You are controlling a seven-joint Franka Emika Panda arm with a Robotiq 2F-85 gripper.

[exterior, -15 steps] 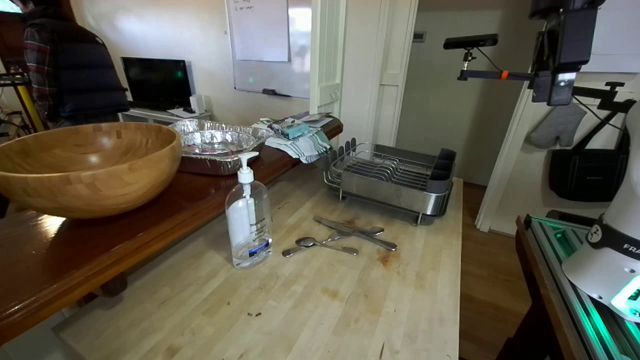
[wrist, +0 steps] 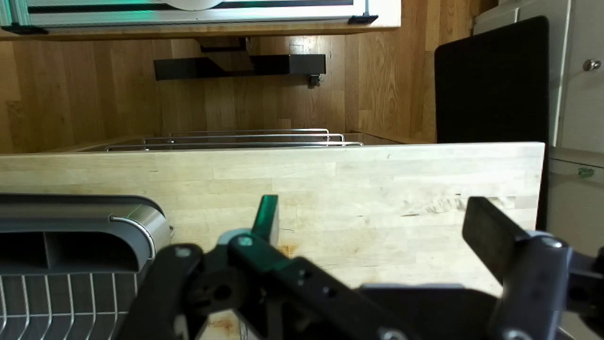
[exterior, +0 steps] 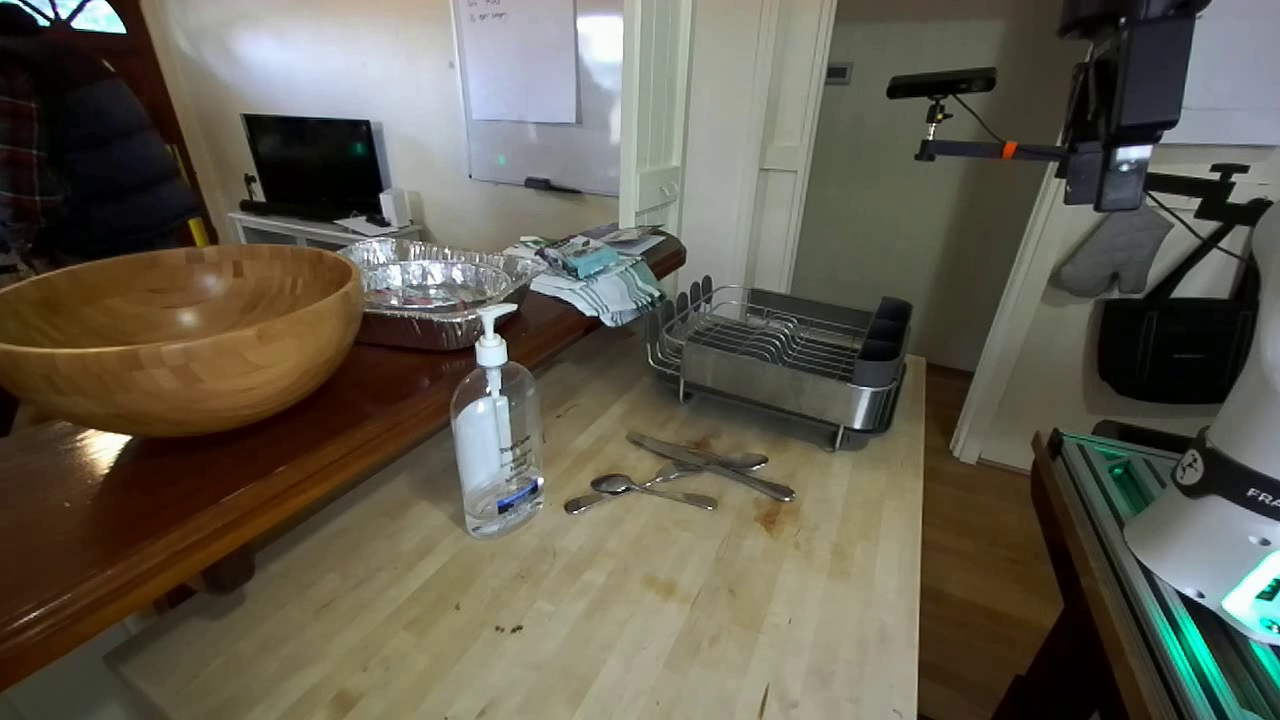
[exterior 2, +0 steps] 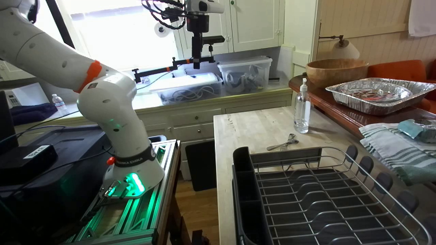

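Observation:
High above the wooden counter, my gripper stands open, its two fingers wide apart and only bare counter below the gap. In the second exterior view the gripper (exterior 2: 196,65) hangs in front of the window and cabinets. A small pile of cutlery (exterior: 684,470), with a knife and spoons crossing one another, lies on the counter; part of it shows as cutlery (exterior 2: 284,143) behind the rack. Beside the pile stands a clear pump bottle (exterior: 498,450) with a little liquid in it. The dish rack (exterior: 780,360) is empty, with dark utensil cups (exterior 2: 245,192) along one side.
A wooden bowl (exterior: 180,348) and foil trays (exterior: 434,288) sit on the raised dark ledge (exterior: 360,396), with a striped towel (exterior: 606,294) farther along. The front of the counter (exterior: 672,624) is clear.
The person in the background has moved left, partly out of view. My arm, the cutlery, the bottle and the rack look unchanged.

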